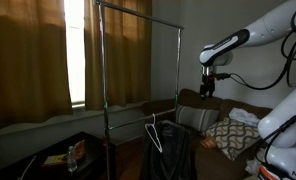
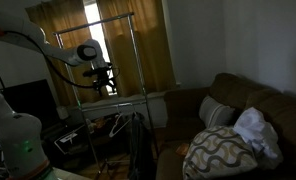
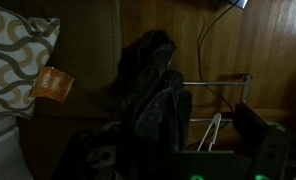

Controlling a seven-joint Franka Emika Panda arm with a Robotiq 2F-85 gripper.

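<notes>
A white hanger (image 1: 154, 136) hangs on the lower bar of the metal clothes rack (image 1: 105, 70). Beside it a dark garment (image 1: 172, 145) drapes over the same bar. My gripper (image 1: 206, 94) is up in the air, right of the rack in exterior view 1 and well above the hanger. Seen from the wrist, the gripper is open, its dark fingers wide apart at the bottom. The garment (image 3: 156, 95) lies far below between them, and the hanger (image 3: 214, 132) shows close to the right finger. Nothing appears to be held.
A brown sofa (image 2: 253, 98) with a patterned pillow (image 2: 216, 152) and white cloth (image 2: 256, 132) stands by the wall. An orange packet (image 3: 53, 84) lies by the pillow. Left in exterior view 1 is a dark table (image 1: 48, 158) with small items. The rack's uprights stand near the arm.
</notes>
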